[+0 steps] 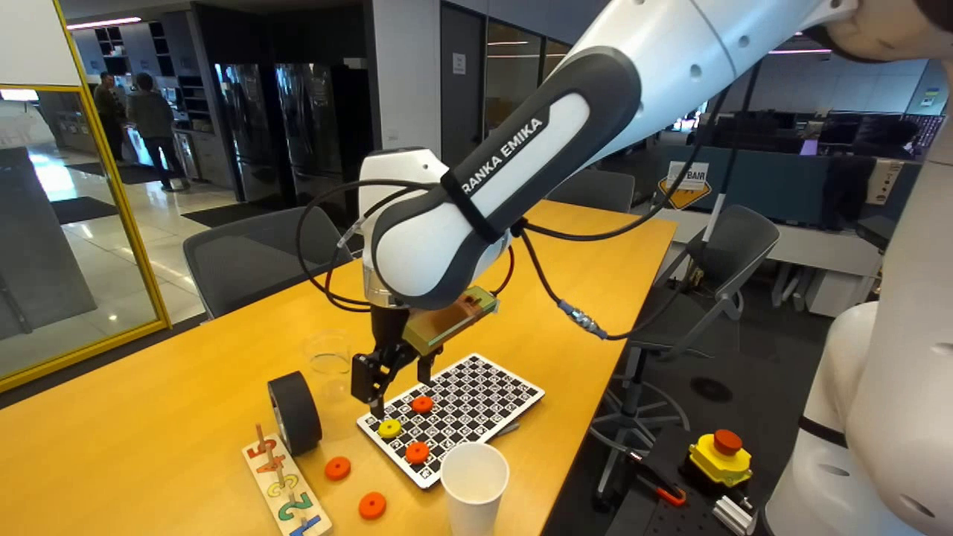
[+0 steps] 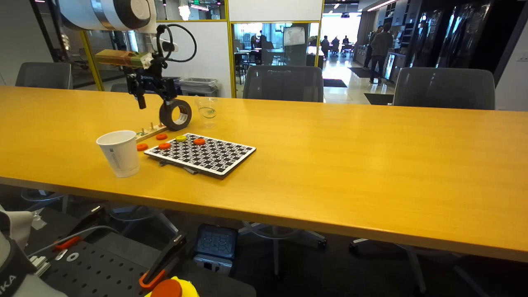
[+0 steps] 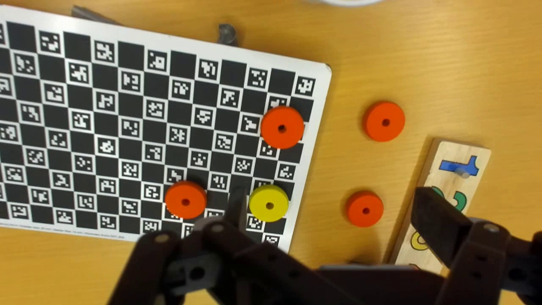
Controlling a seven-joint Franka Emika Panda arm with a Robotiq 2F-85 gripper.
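My gripper is open above the table, its fingers wide apart with nothing between them. In the wrist view the yellow ring shows beside the left finger, lying on the checkered board. Two orange rings, one near the board's edge and another further in, rest on that board. On the bare wood are two more: an orange ring and a second orange ring, which appears between the fingers but well below them. A wooden number board with pegs is partly hidden by the right finger.
A white cup stands at the board's near corner. The black tape roll stands on edge by the number board, with a clear cup behind. In exterior view 2 the table's right half is empty.
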